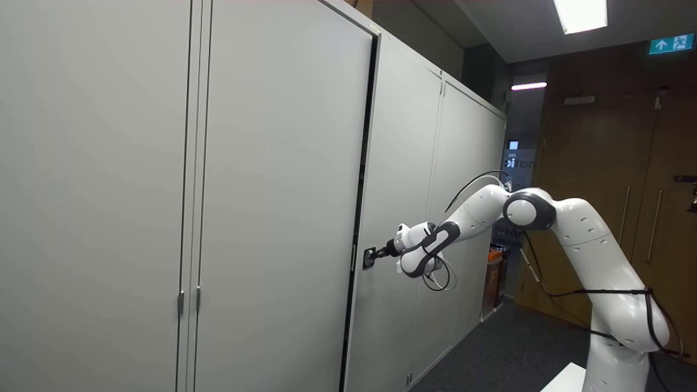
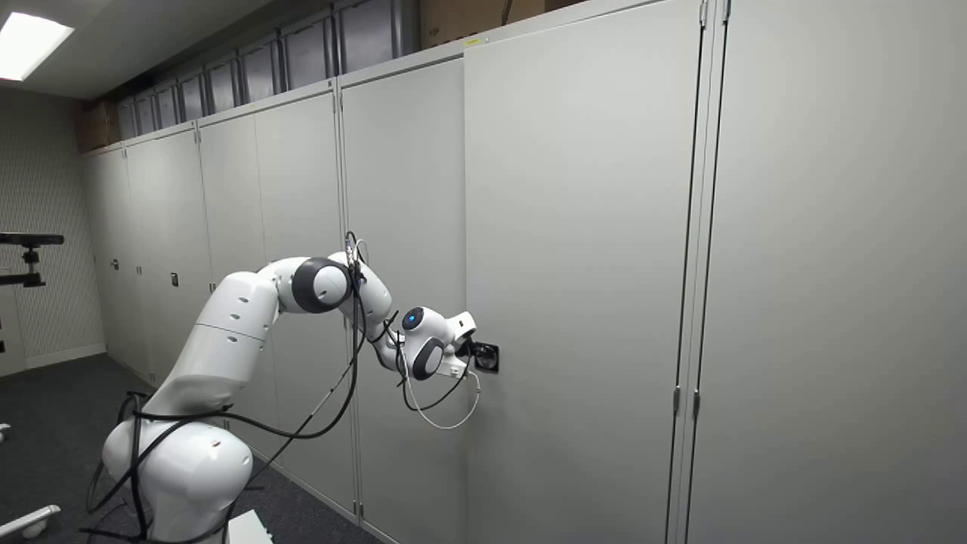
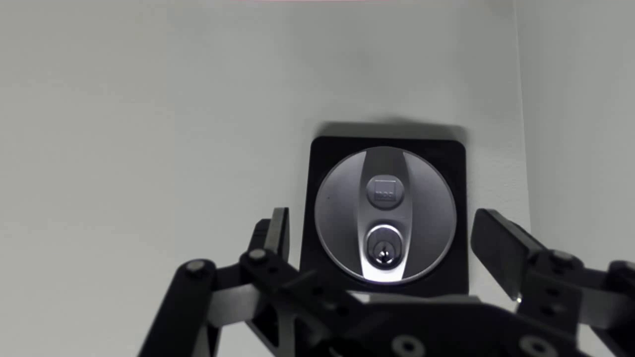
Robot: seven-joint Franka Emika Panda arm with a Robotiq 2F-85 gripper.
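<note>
A round silver lock knob (image 3: 336, 217) with a keyhole sits on a square black plate on the cabinet door (image 3: 226, 107). Its central grip bar stands vertical in the wrist view. My gripper is open, one finger to the left of the plate and the other to the right, with the knob framed between them in that view. Whether the fingertips touch the door cannot be told. In exterior view 1 the gripper (image 1: 375, 255) is close against the lock plate (image 1: 369, 258). The door with the lock stands slightly ajar, a dark gap along its edge.
Neighbouring grey cabinet doors (image 1: 281, 196) extend on both sides. Black and white cables (image 2: 453, 412) hang in loops from the arm. Open carpeted floor (image 1: 490, 353) lies in front of the cabinets, and grey bins (image 2: 304, 54) stand on top.
</note>
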